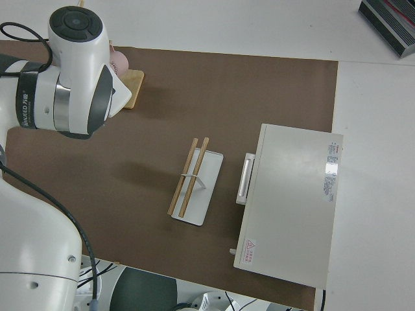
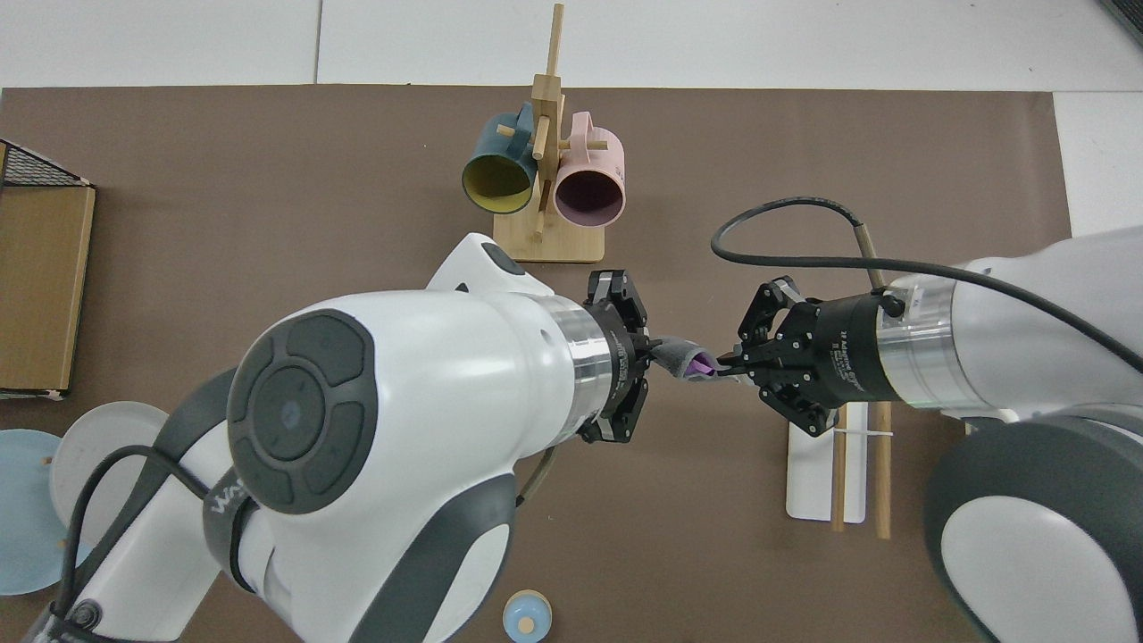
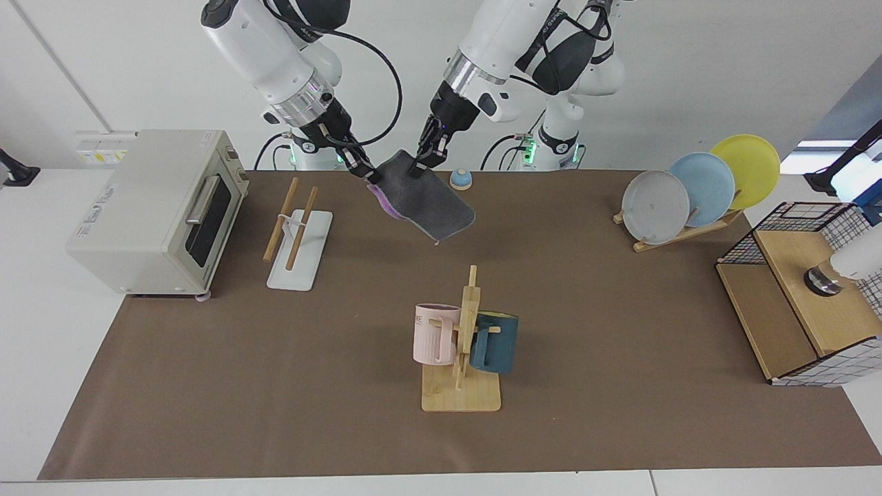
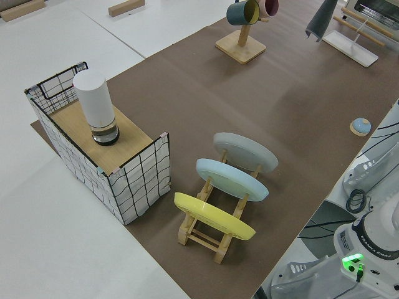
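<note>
A dark grey cloth (image 3: 426, 207) with purple underside hangs between my two grippers above the mat, bunched and small in the top view (image 2: 686, 355). My left gripper (image 2: 654, 345) is shut on one end of the cloth; my right gripper (image 2: 726, 364) is shut on the other, facing it. In the left view the cloth drapes below both grippers, the left one (image 3: 419, 165) and the right one (image 3: 372, 172); in the right view it is at the top edge.
A mug tree with pink (image 3: 434, 335) and teal (image 3: 496, 347) mugs, a plate rack with plates (image 3: 653, 207), a wire-sided shelf (image 3: 765, 322), a white oven (image 3: 140, 215), a wooden-stick stand (image 3: 293, 277) and a small blue round object (image 3: 461, 180) surround open mat.
</note>
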